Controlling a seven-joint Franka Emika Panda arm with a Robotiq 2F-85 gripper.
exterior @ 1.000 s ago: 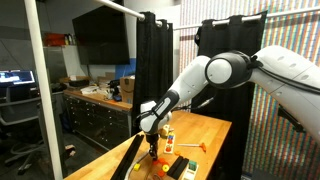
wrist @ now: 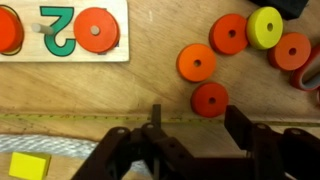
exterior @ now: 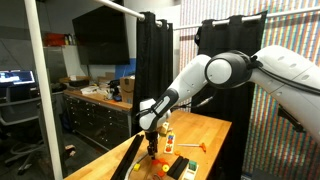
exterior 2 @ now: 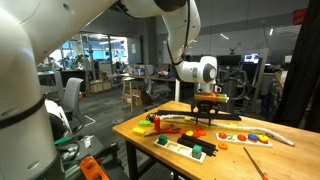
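Observation:
My gripper is over the wooden table, its two fingers apart and nothing held between them. Just beyond the right fingertip lies a red disc (wrist: pixel 209 99), off-centre in the gap as seen in the wrist view. An orange disc (wrist: pixel 196 62) with a small hole sits a little farther off. Another orange-red disc (wrist: pixel 229 34) and a yellow ring-like piece (wrist: pixel 265 28) touch each other at the upper right. In exterior view 2 the gripper (exterior 2: pixel 208 116) is low above the coloured pieces; its exact height cannot be read.
A wooden number board (wrist: pixel 65 48) bearing red discs and a green 2 lies at the upper left. A yellow block (wrist: pixel 29 165) rests beside a pale braided strip (wrist: pixel 70 147). Red scissors-like handles (wrist: pixel 309 72) show at the right. Bare tabletop (exterior: pixel 205 130) lies farther right in exterior view 1.

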